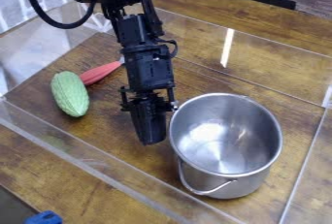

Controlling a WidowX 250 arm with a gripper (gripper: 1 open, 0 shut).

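The black robot arm reaches down from the top to my gripper (149, 126), which is low over the wooden table just left of a steel pot (226, 141), close to its rim. Whether the fingers are open or shut, or hold anything, I cannot tell. A pale green vegetable (69, 95) lies to the left, and a red elongated item (99, 74) lies behind it, partly near the arm.
Bare wooden table (259, 53) stretches behind and to the right of the pot, with a white strip on it. A blue object (43, 217) sits at the bottom left corner. A clear barrier edge runs along the left.
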